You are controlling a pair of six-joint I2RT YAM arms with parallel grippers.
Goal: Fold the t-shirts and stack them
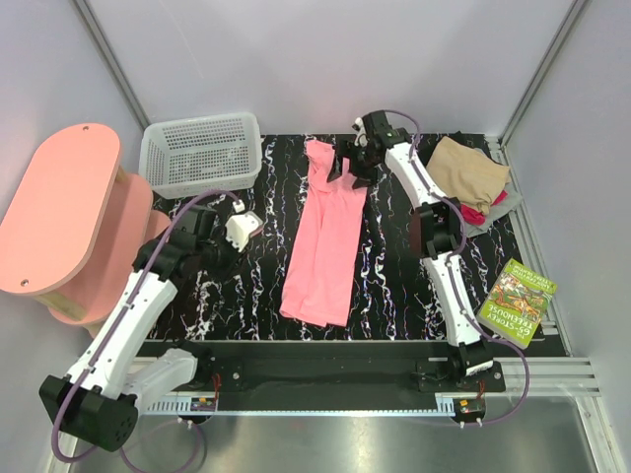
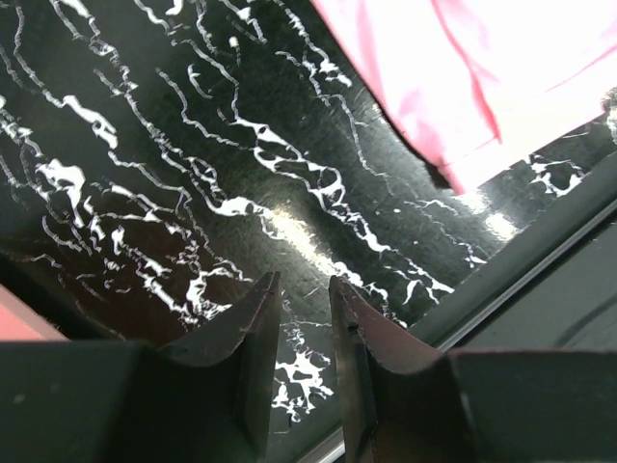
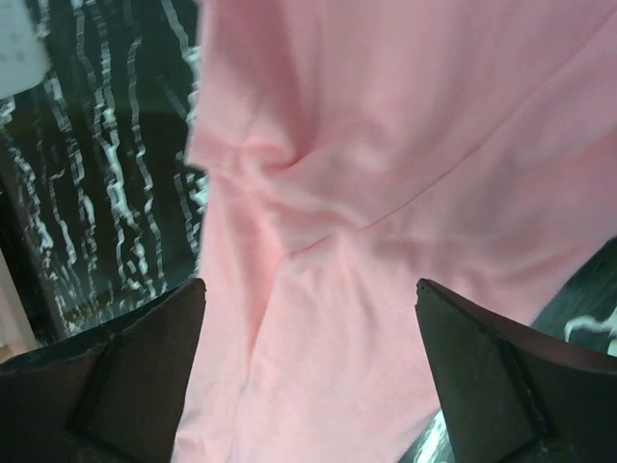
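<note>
A long, folded pink t-shirt (image 1: 327, 246) lies lengthwise down the middle of the dark marbled table, rumpled at its far end. My right gripper (image 1: 351, 177) is over that far part; in the right wrist view its fingers are wide apart, with pink cloth (image 3: 333, 338) below and none seen gripped. To the left of the shirt, my left gripper hangs above bare table. Its fingers have a narrow gap with only tabletop visible through it. One near corner of the shirt (image 2: 434, 125) shows in the left wrist view.
A stack with a tan folded cloth (image 1: 466, 169) on top, red and grey beneath, sits back right. A white basket (image 1: 200, 153) stands back left, beside a pink-topped shelf (image 1: 69, 207). A green book (image 1: 517, 301) lies front right. Bare table surrounds the shirt's near end.
</note>
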